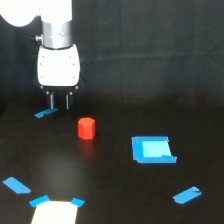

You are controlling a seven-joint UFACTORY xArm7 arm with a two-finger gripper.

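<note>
A small red block [86, 128] rests on the dark table, left of the middle. Above the table and to the upper left of the block is my gripper [60, 105], pointing down. Its two dark fingers stand apart, with nothing visible between them, so it is open. The block is clear of the fingers [69, 102]. A pale square [156, 149] framed with blue tape lies flat to the right of the block.
A bright cream-coloured patch [54, 213] with blue tape at its corners is cut off by the lower edge. Loose strips of blue tape mark the table, one at the left [16, 185] and one at the right [187, 195]. The ground between block and taped square is bare.
</note>
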